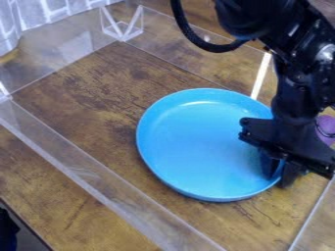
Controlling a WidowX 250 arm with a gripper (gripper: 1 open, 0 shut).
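My black gripper (280,157) is down over the right side of a round blue plate (197,142). Its fingers and body cover the spot on the plate's right, and anything there is hidden behind them. I cannot see what is between the fingertips or how far apart they are. A purple object (326,126) peeks out at the right edge, behind the gripper.
A wooden table (85,83) has clear plastic walls around the work area, along the left, back and front-left. The left part of the table is bare. The arm and a cable fill the upper right.
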